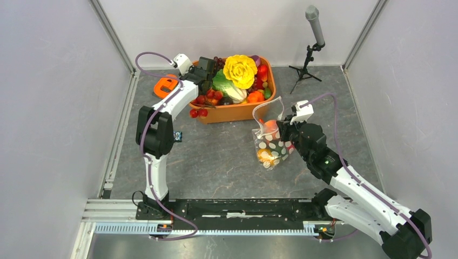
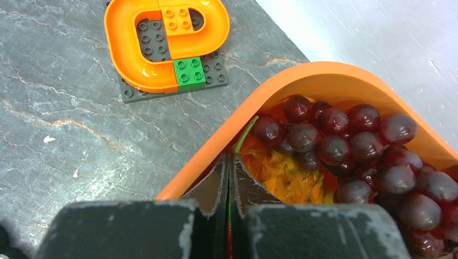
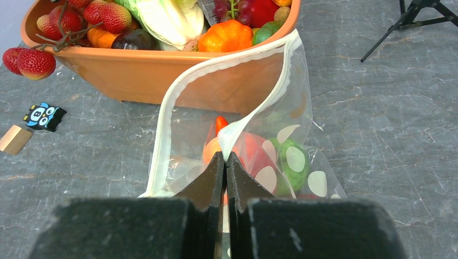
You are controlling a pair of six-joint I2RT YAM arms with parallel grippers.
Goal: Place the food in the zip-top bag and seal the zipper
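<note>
An orange bin holds toy food: a yellow cabbage flower, strawberries, grapes. My left gripper is down inside the bin's corner beside the grapes, fingertips close together near a green stem; what lies between them is unclear. The zip top bag, dotted and clear, stands before the bin with food inside, its top open. My right gripper is shut on the edge of the bag's zipper rim.
An orange-and-green brick toy lies left of the bin. A microphone on a tripod stands back right. An owl block and wooden block sit front left of the bin. The front middle floor is clear.
</note>
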